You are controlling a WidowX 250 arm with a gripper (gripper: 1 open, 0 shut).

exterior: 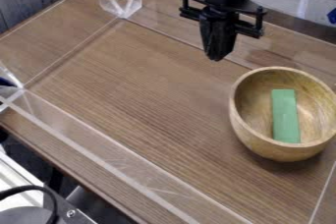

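My black gripper (218, 46) hangs in the upper middle of the camera view, pointing down over the wooden surface, its fingers close together with nothing visible between them. Below and to the right of it is a tan bowl (247, 130) holding a green rectangular block (285, 115). The gripper is apart from the bowl, above and to the left of its rim.
The wooden tray floor (125, 100) is bare across the middle and left. Clear plastic pieces (118, 2) sit at its edges and corners. Dark and pale hardware (27, 208) lies outside at the lower left.
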